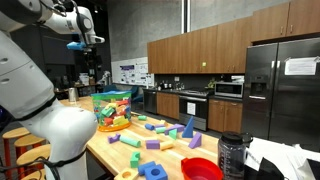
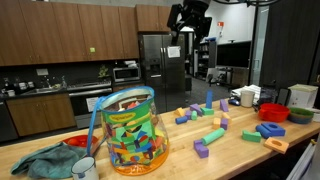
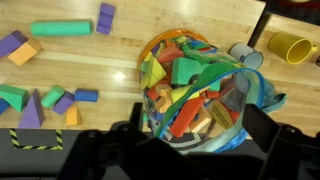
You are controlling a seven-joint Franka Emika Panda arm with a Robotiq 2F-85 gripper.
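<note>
In the wrist view my gripper is open, its dark fingers (image 3: 262, 125) far apart, one on each side of a clear tub with a blue rim (image 3: 262, 88). Toy blocks of many colours fill the tub, among them a red block (image 3: 185, 117) and a green block (image 3: 185, 71). Nothing is held between the fingers. Exterior view 2 has the tub (image 2: 128, 93) on the table at the left, while the gripper (image 2: 188, 18) hangs well above table height.
Loose blocks such as a green cylinder (image 3: 48, 28) and a purple triangle (image 3: 32, 112) lie beside the tub. A yellow mug (image 3: 291, 46) and a metal cup (image 3: 243, 54) stand close to it. A red bowl (image 1: 201, 168) sits at the table's near edge.
</note>
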